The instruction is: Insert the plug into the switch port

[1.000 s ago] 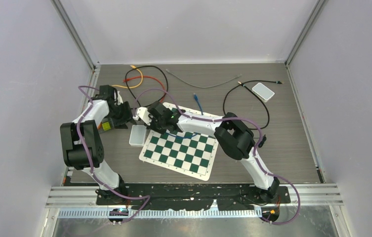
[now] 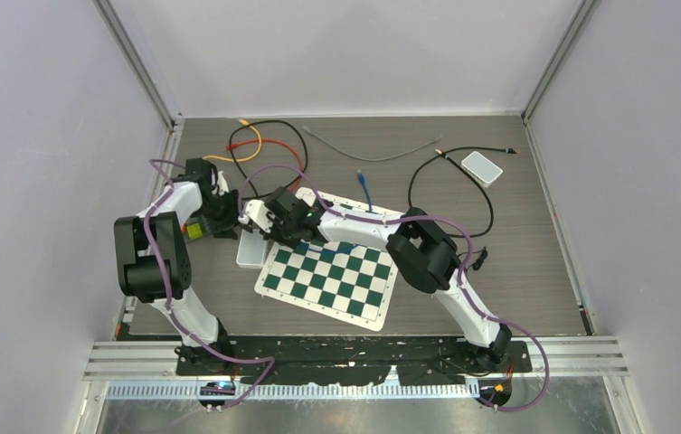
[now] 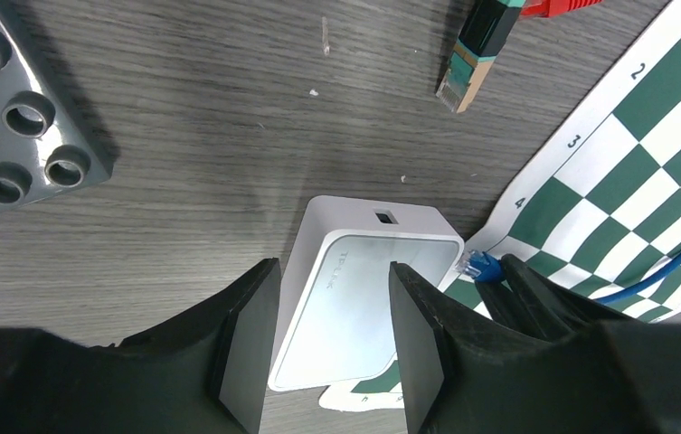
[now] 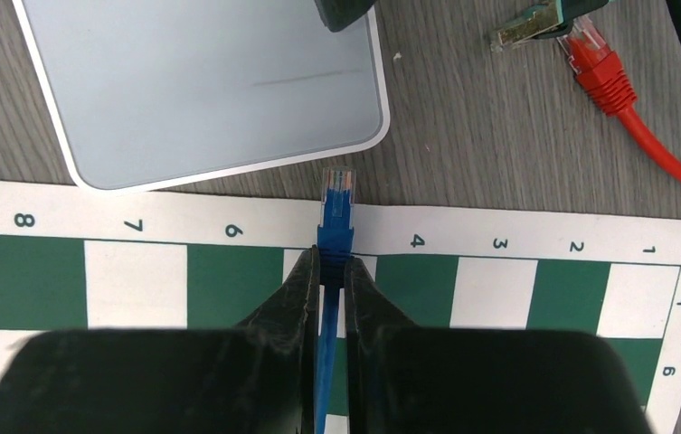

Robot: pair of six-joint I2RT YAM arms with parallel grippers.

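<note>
A white box with a grey top, the switch [image 3: 354, 303], lies on the table beside the board's left edge; one small port [image 3: 385, 218] shows in its side wall. Over this box my left gripper is part open, a finger towards either side, nothing gripped between them. My right gripper is shut on the blue plug [image 4: 336, 217], whose clear tip points towards the switch [image 4: 219, 90]. In the left wrist view the plug's tip [image 3: 474, 265] appears close to the box's right corner; whether they touch I cannot tell.
A green-and-white chequered board [image 2: 332, 280] lies under the right arm. Red [image 4: 666, 167] and black cable ends lie near the switch. A grey studded block [image 3: 11, 127] stands to its left. Another white box [image 2: 481, 168] sits far right.
The right arm has shifted slightly left, carrying the blue plug towards the switch. My left arm has edged a little to the right. The switch stays in place.
</note>
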